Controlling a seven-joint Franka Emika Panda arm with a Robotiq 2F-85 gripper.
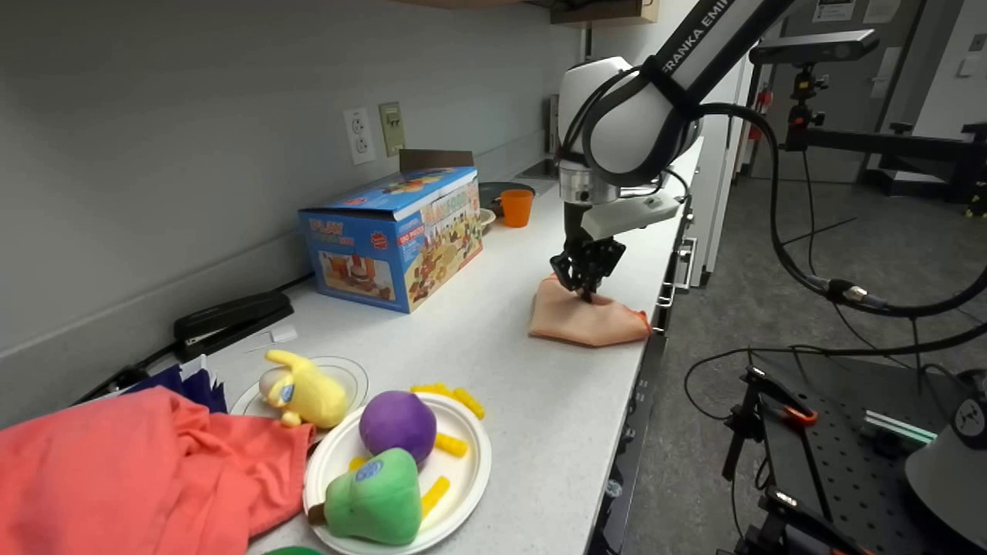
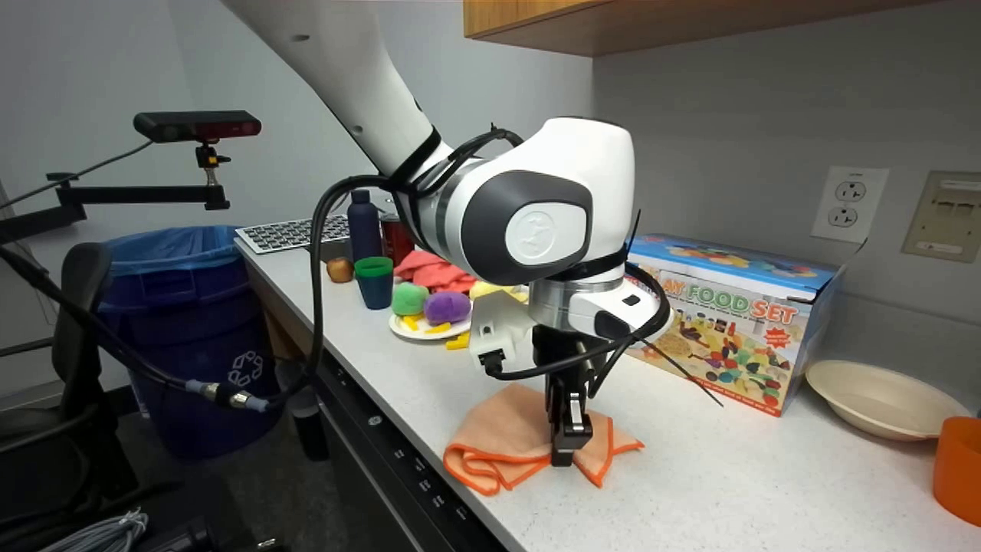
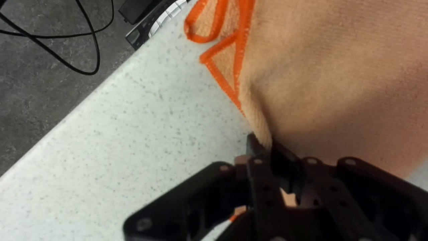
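Note:
A peach-coloured cloth with orange stitched edging lies folded on the white counter, close to its front edge. My gripper is shut on a pinched ridge of the cloth, as the wrist view shows. Around the fingers the fabric bunches up, while the rest of the cloth still lies flat on the counter. The fingers point straight down at counter level in the second exterior view. What lies under the cloth is hidden.
Behind the cloth stands a blue play food box, with an orange cup farther off. A white plate bears a purple toy and a green toy pear. A coral cloth lies beside it. Mid-counter is clear.

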